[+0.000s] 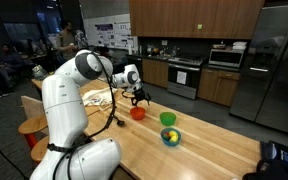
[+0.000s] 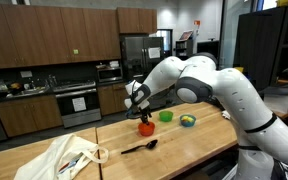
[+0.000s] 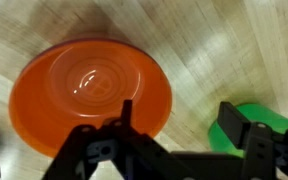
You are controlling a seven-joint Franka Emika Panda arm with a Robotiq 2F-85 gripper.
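Observation:
An empty orange-red bowl (image 3: pixel 89 85) fills the left of the wrist view; it also shows as a red bowl (image 2: pixel 146 128) on the wooden table. Over it is my gripper, its two fingers well apart. One fingertip (image 3: pixel 126 108) appears over the bowl's inside and the other (image 3: pixel 227 109) beyond its right rim, over the green bowl's edge. Nothing is seen held between them. From the side, the gripper (image 1: pixel 137 98) hangs just above the red bowl; whether it touches the rim cannot be told. The green bowl (image 1: pixel 167 118) stands to the right.
A blue bowl (image 1: pixel 171 142) holding yellow and other coloured pieces is nearer the front. A black ladle-like utensil (image 2: pixel 140 147) lies beside the red bowl, and a white cloth (image 2: pixel 66 157) is at the left. The table's right side (image 1: pixel 214 150) is clear except for some dark things at its far right end.

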